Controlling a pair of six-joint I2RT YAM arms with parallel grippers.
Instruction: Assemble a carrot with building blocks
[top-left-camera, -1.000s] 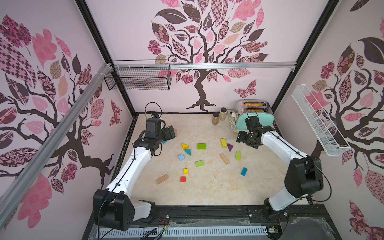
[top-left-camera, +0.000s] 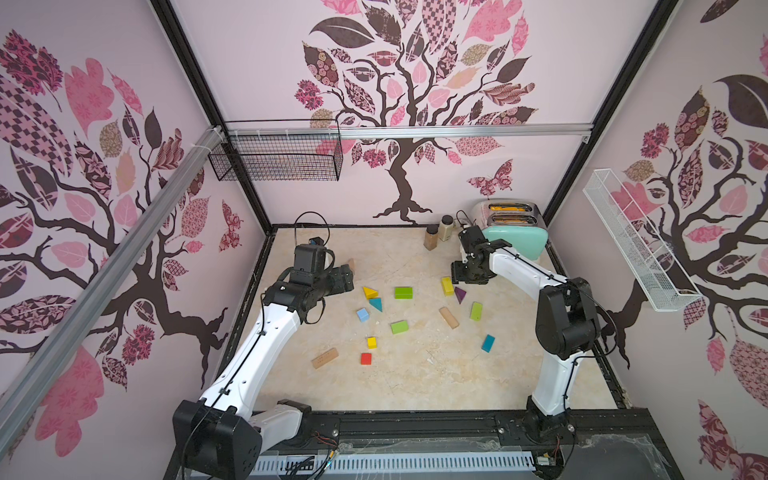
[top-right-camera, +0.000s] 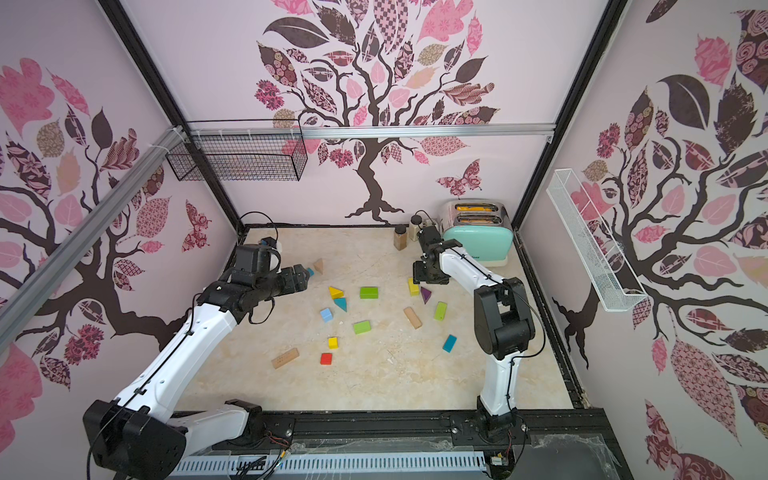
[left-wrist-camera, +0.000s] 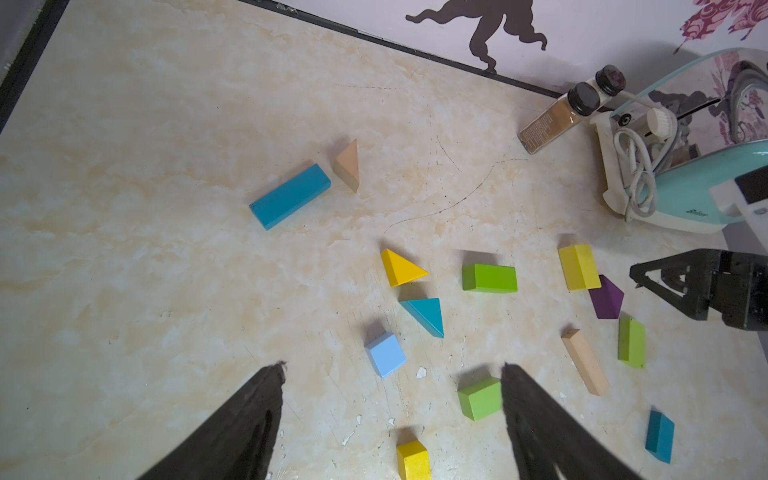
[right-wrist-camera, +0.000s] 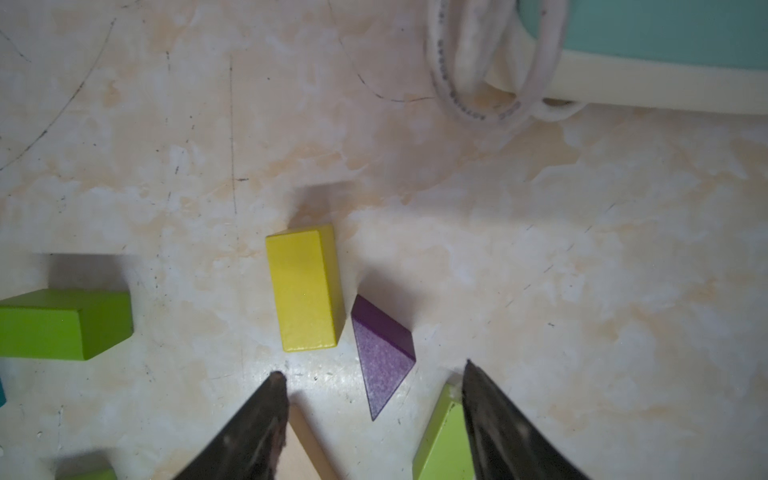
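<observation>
Loose blocks lie spread on the table: a yellow block (right-wrist-camera: 305, 288) beside a purple triangle (right-wrist-camera: 382, 356), green blocks (left-wrist-camera: 489, 278), a yellow triangle (left-wrist-camera: 401, 268), a teal triangle (left-wrist-camera: 425, 314), a light blue cube (left-wrist-camera: 385, 354), a wooden bar (left-wrist-camera: 585, 360) and a red cube (top-left-camera: 365, 358). My left gripper (top-left-camera: 342, 279) hangs high over the left side, open, nothing between its fingers. My right gripper is over the yellow and purple blocks; its blurred fingers stand apart in the right wrist view, and I cannot tell that anything is between them.
A mint toaster (top-left-camera: 512, 240) with a coiled white cord and two spice jars (left-wrist-camera: 553, 120) stand at the back right. A black wire basket (top-left-camera: 276, 156) and a white rack (top-left-camera: 640, 240) hang on the walls. The front of the table is largely clear.
My right gripper has moved left to above the yellow and purple blocks. My left gripper has shifted slightly; the blocks lie as before.
</observation>
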